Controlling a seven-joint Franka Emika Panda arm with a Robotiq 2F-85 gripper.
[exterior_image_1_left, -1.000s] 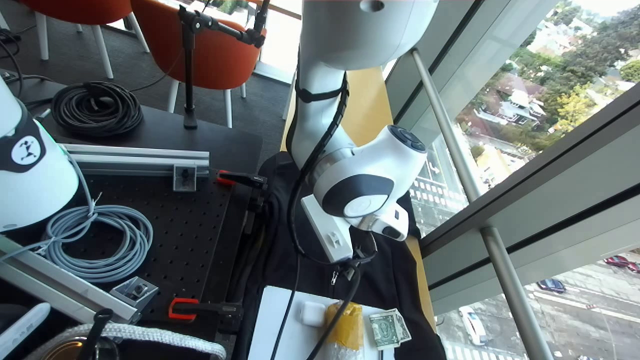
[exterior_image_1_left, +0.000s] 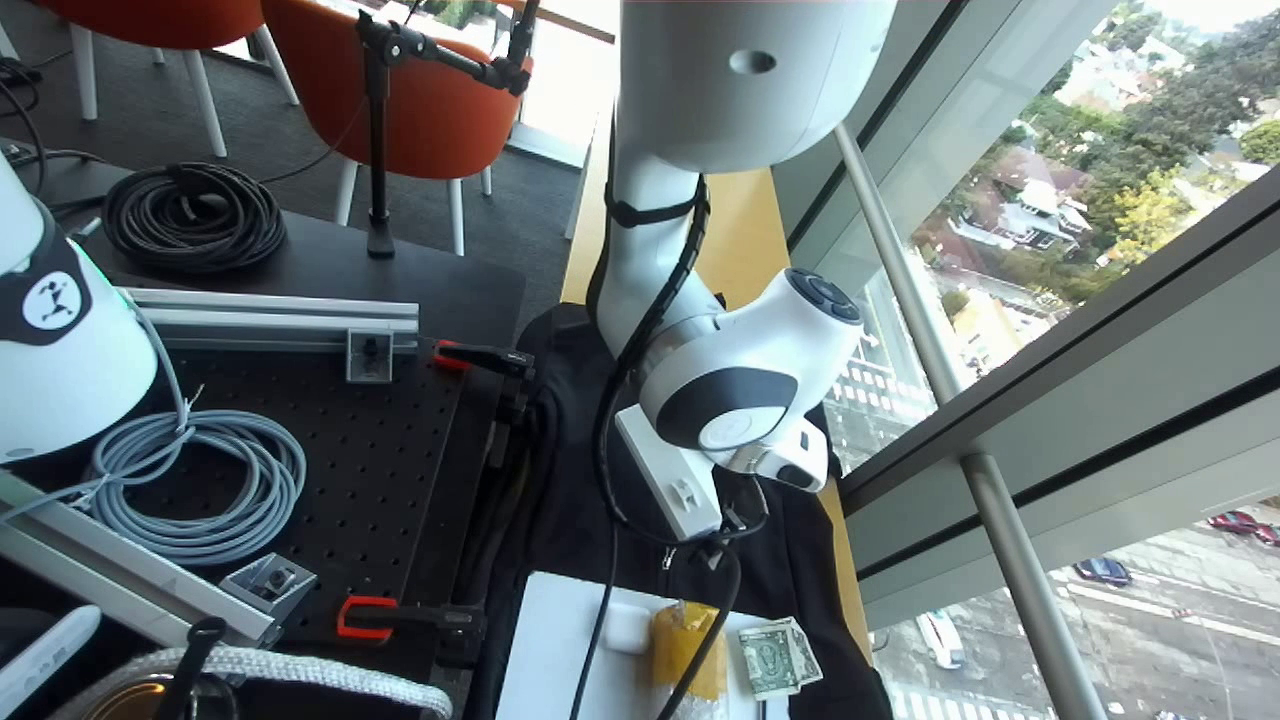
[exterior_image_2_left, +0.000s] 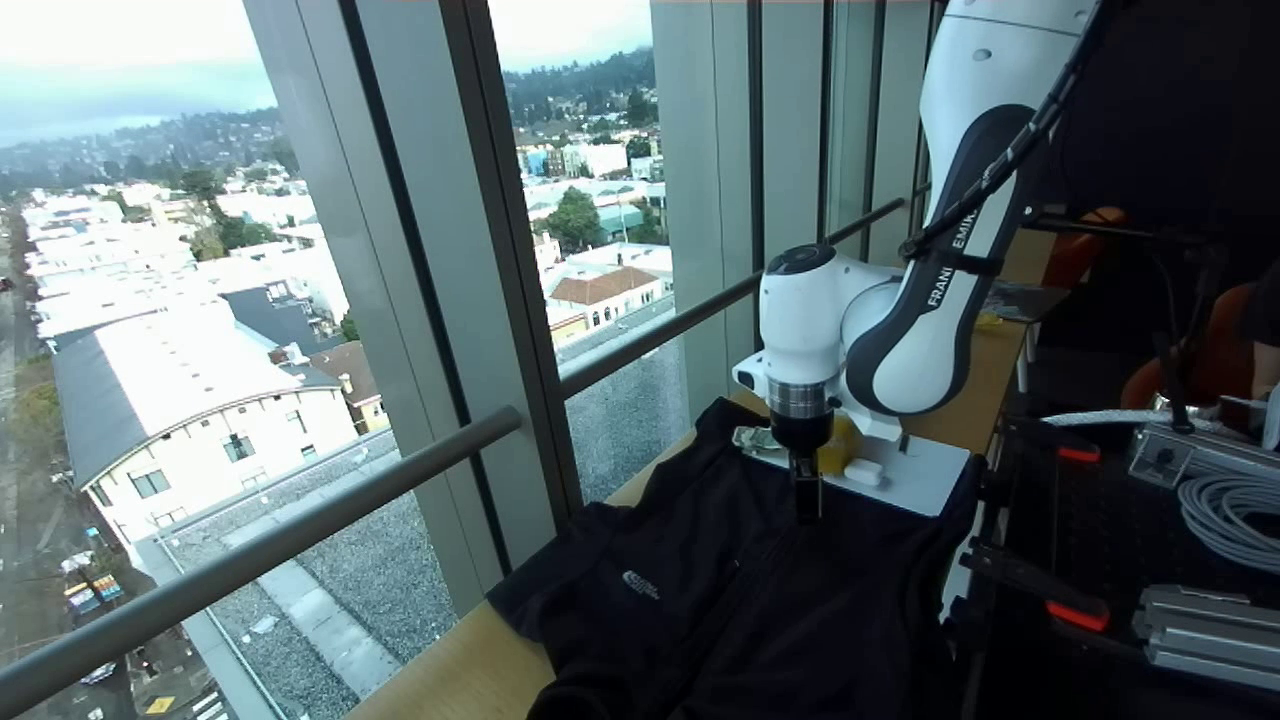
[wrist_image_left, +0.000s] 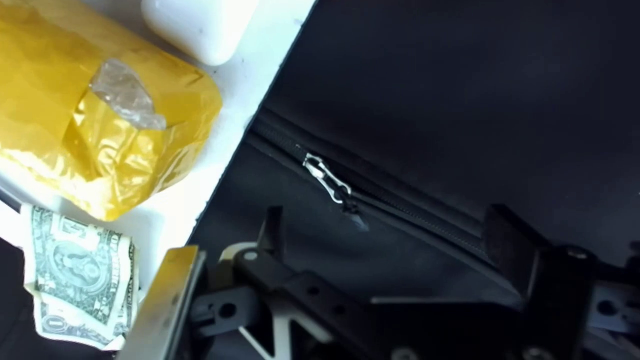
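Observation:
A dark zip-up jacket (exterior_image_2_left: 720, 576) lies spread out, with a small white logo on its cloth. Its silver zipper pull (wrist_image_left: 327, 177) rests on the closed-looking zipper line near the edge of a white board, in the wrist view. My gripper is open above the jacket, its two black fingers apart on either side of the zipper line. Nothing is held between them. The pull lies beyond the fingertips, nearer the left finger (wrist_image_left: 273, 231). In exterior view 2 the gripper (exterior_image_2_left: 806, 498) points straight down; whether it touches the cloth I cannot tell.
On the white board (exterior_image_2_left: 930, 474) are a yellow-wrapped package (wrist_image_left: 54, 108), a small white case (wrist_image_left: 204, 24) and dollar bills (wrist_image_left: 81, 270). A window rail (exterior_image_2_left: 660, 334) runs along one side. A black perforated table with red-tipped clamps (exterior_image_1_left: 366, 617) borders the other.
In exterior view 1 the arm and hand have shifted a little right and down, towards the white board. The jacket and the things on the board look unmoved.

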